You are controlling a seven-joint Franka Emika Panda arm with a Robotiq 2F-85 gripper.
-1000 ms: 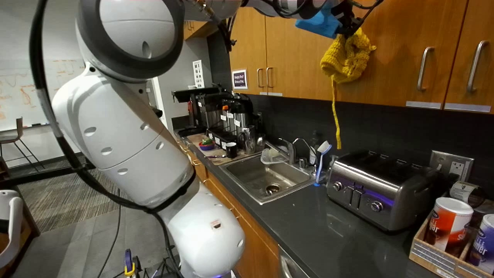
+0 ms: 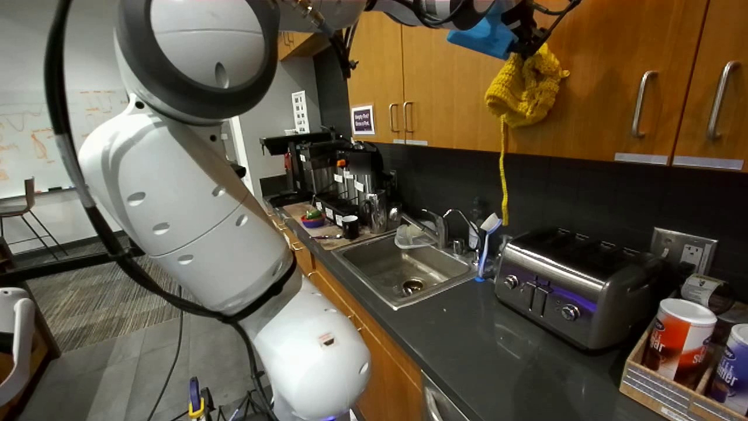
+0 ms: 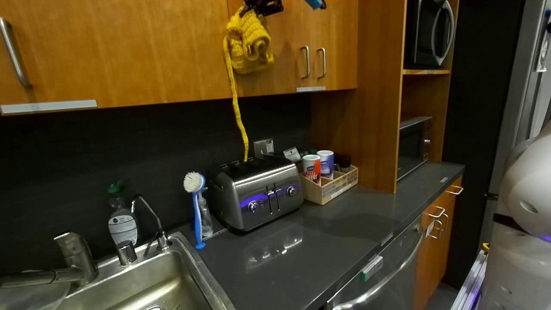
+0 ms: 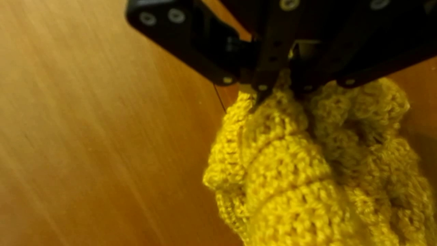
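Observation:
A bunched yellow knitted cloth hangs in the air in front of the wooden upper cabinets, with a long thin strand trailing below it. My black gripper is shut on the top of the cloth, whose folds fill the lower right of the wrist view. The knit hides part of the fingertips. In the second exterior view the cloth hangs high above the counter, and its strand passes in front of the backsplash down towards the toaster; whether it touches the toaster I cannot tell.
Upper cabinet doors with metal handles stand close behind the cloth. Below are a sink, a dish brush and a box of canisters. The counter is bare in front of the toaster.
The dangling strand has swung slightly to the left in the first exterior view. The arm and the bunched part of the cloth look unmoved.

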